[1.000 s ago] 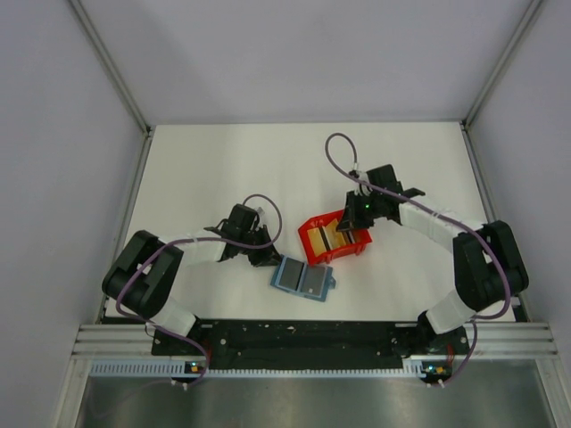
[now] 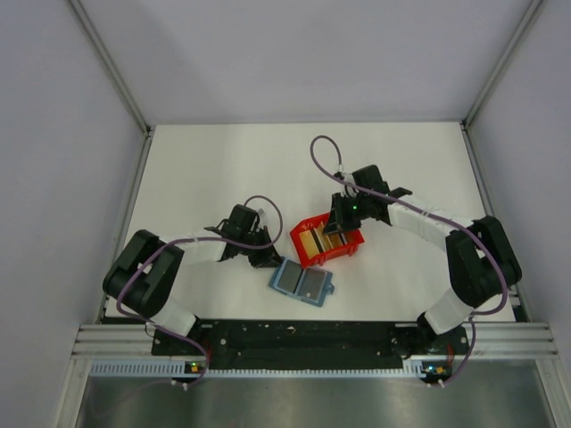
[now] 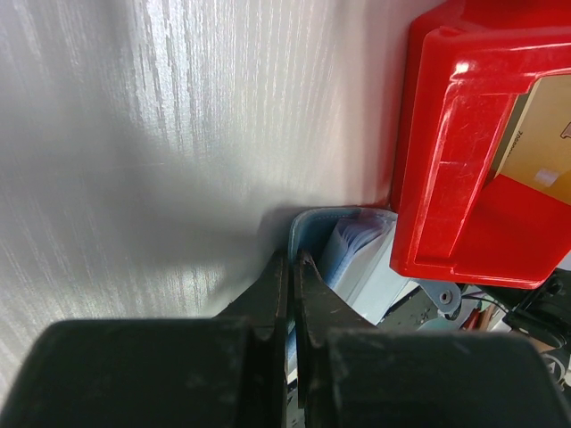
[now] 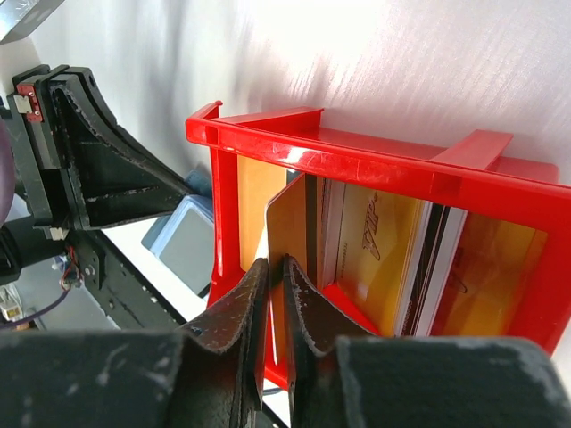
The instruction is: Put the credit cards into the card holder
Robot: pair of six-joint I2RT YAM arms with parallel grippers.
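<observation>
The blue card holder (image 2: 301, 281) lies unfolded near the table's front, its two dark grey panels showing. My left gripper is shut on the edge of its blue cover (image 3: 312, 223); clear sleeves show just beside the fingers. Several cards stand in the red basket (image 2: 323, 259), among them gold ones (image 4: 379, 250). Inside that basket, my right gripper is shut on a thin orange-brown card (image 4: 287, 223), which stands upright and apart from the row of cards to its right.
Basket and card holder lie close together, the basket's red wall (image 3: 442, 160) just beside my left fingers. Behind both, the white table (image 2: 223, 160) is bare. A black bar (image 2: 299, 343) runs along the front edge.
My right gripper has shifted left in the top view, and the red basket has slid left too, closer to the left gripper. The card holder has shifted slightly left. The left arm looks still.
</observation>
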